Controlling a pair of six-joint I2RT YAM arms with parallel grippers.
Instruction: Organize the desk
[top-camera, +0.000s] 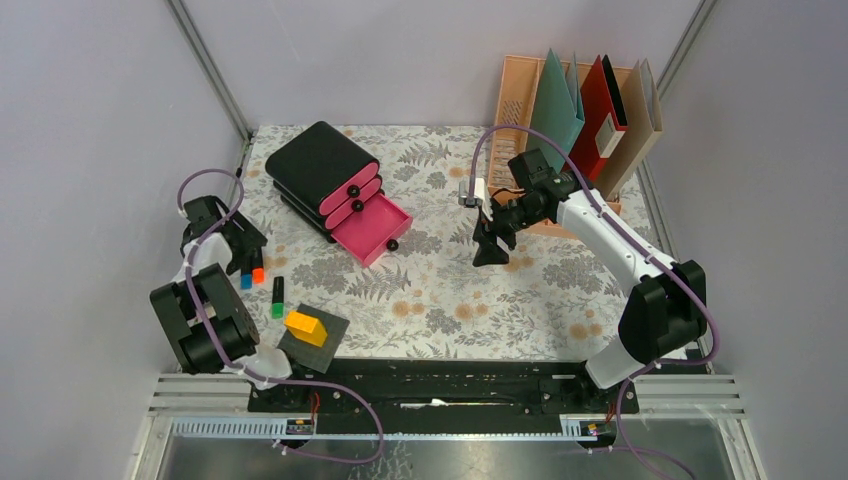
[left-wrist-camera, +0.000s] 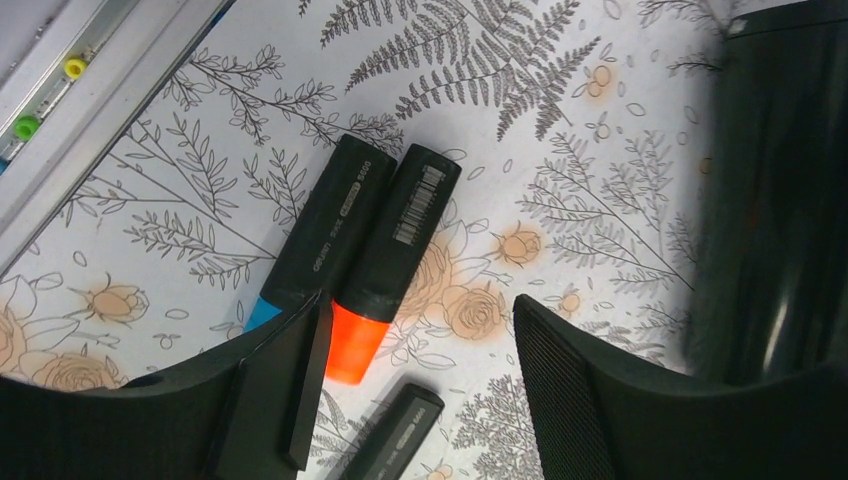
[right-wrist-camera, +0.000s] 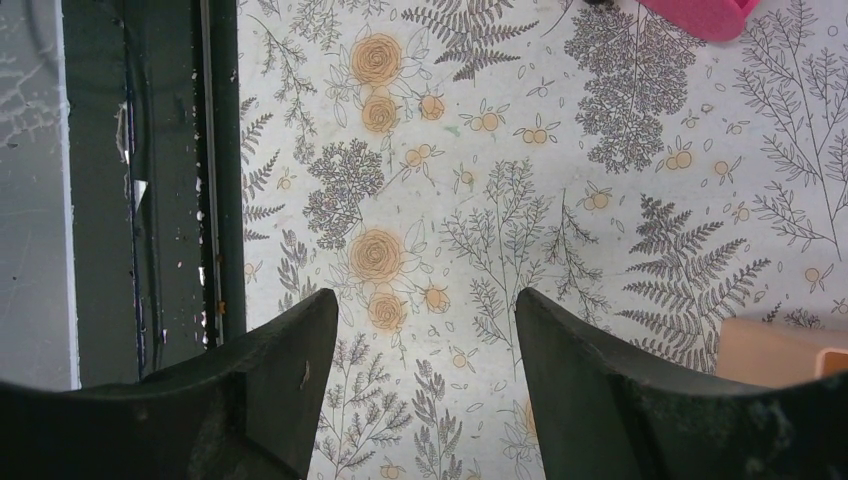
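Two black highlighters lie side by side at the desk's left: one with a blue end (left-wrist-camera: 335, 222), the other with an orange end (left-wrist-camera: 400, 240). My left gripper is open above them, its left finger covering part of the blue end. Nearer the front lies a green-ended highlighter (top-camera: 278, 298), partly in the left wrist view. A black drawer unit (top-camera: 322, 172) has its lowest pink drawer (top-camera: 372, 230) pulled out; bare floor shows in it. My right gripper hangs open over bare cloth, empty.
A yellow block (top-camera: 306, 328) sits on a dark grey pad (top-camera: 333, 332) at the front left. At the back right, a wooden rack (top-camera: 514, 95) holds several folders, including a red one (top-camera: 597, 120). The middle of the desk is clear.
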